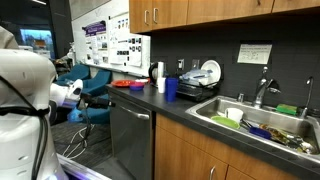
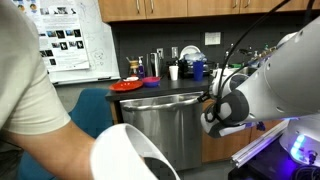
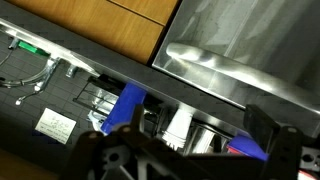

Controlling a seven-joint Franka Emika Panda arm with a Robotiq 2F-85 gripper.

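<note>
My gripper stands open in the wrist view, with dark fingers on either side and nothing between them. A stainless dishwasher is set under the counter, its door closed. Its bar handle crosses the upper right of the wrist view. In exterior view 1 the gripper is out in front of the dishwasher near handle height. Exterior view 2 has the gripper overlapping the handle's right end; contact cannot be made out.
On the dark counter are a red plate, a blue container and a dish rack with a white plate. The sink holds several items. Blue chairs stand behind the arm; cables lie on the floor.
</note>
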